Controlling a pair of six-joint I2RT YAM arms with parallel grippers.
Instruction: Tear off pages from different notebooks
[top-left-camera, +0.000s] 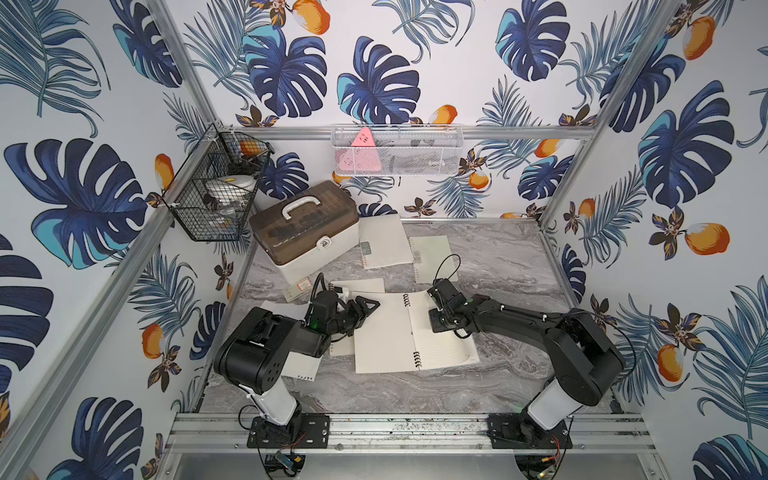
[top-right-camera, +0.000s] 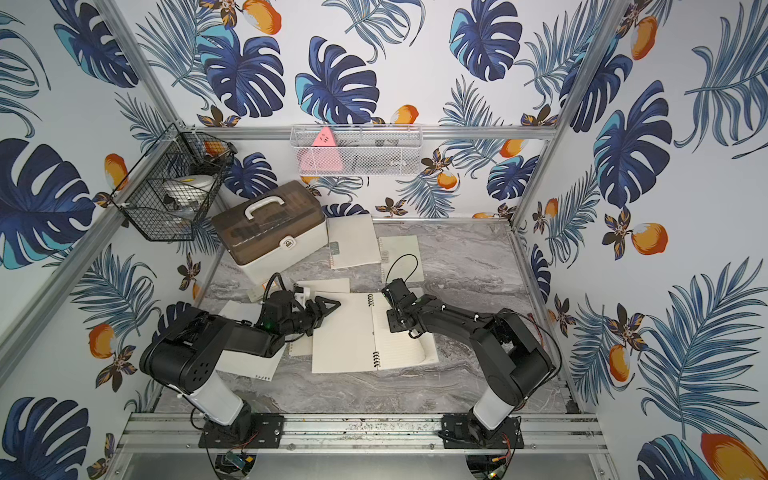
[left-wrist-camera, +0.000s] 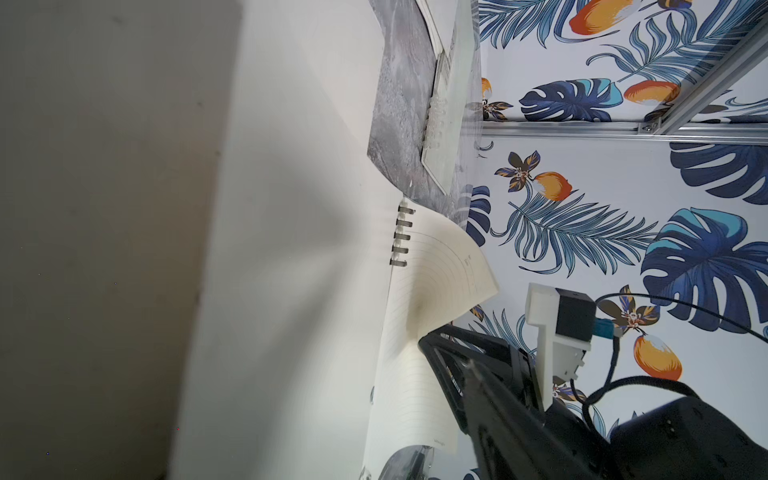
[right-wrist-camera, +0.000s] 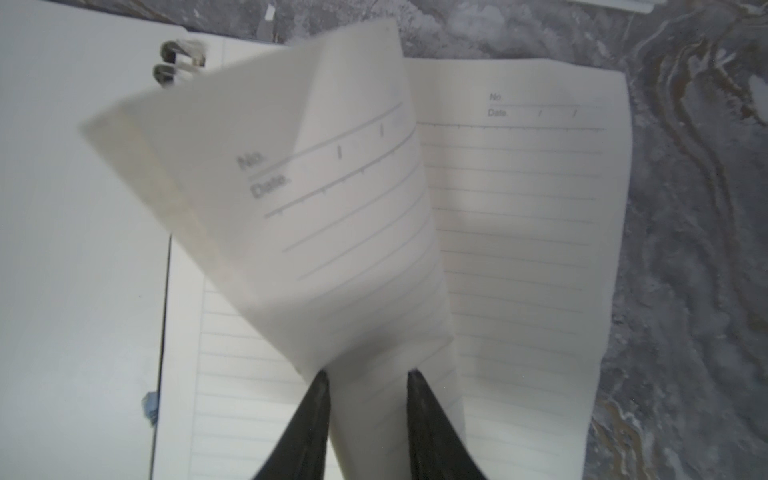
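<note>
An open spiral notebook (top-left-camera: 384, 344) lies flat, its black coils down the middle. My right gripper stands part open over the right half, where a lifted, curled lined page (right-wrist-camera: 328, 184) passes between or just under its fingers; I cannot tell if it is gripped. More lined pages lie flat beneath. My left gripper (top-left-camera: 366, 304) is low at the left half's upper edge, fingers apart in the top views. The left wrist view shows the blank cover, the coils and the curled page beside the right gripper.
A storage box (top-left-camera: 308, 240) stands at back left, with notebooks (top-left-camera: 384, 238) behind the open one. Loose paper (top-right-camera: 248, 364) lies under the left arm. A mesh basket (top-left-camera: 224, 192) hangs on the left wall. Bare marble shows at the right.
</note>
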